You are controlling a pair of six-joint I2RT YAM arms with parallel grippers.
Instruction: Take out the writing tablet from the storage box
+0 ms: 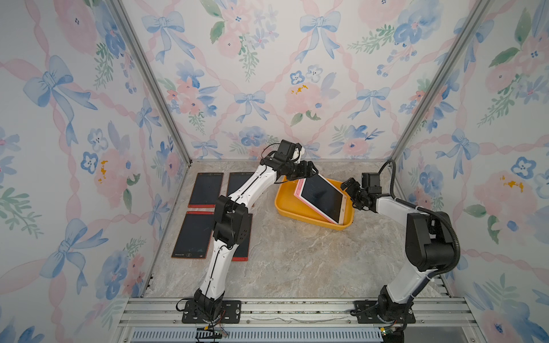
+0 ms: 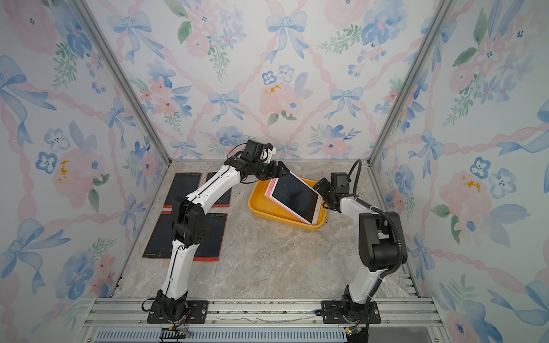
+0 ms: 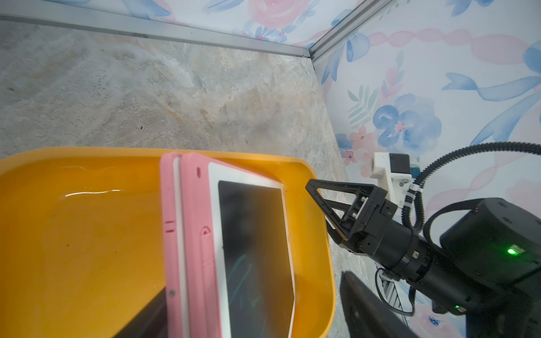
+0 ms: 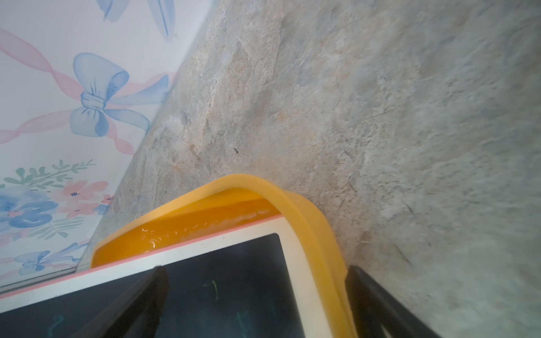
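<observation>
A pink-edged writing tablet [image 1: 324,197] with a white frame and dark screen lies slanted in the yellow storage box [image 1: 286,210], its left side raised. Two pink bands with a pale strip between them run along its side in the left wrist view; whether this is one tablet or two stacked, I cannot tell. My left gripper [image 1: 309,169] is shut on the tablet at its raised upper left corner. At the box's right rim, my right gripper [image 1: 349,192] is open, its blurred fingers [image 4: 141,307] spread over the tablet's corner and the rim, gripping neither.
Several dark tablets with red edges, among them a front-left one [image 1: 192,235], lie flat on the left of the table, partly under my left arm. Bare tabletop [image 1: 297,257] stretches in front of the box. The patterned wall stands close behind it.
</observation>
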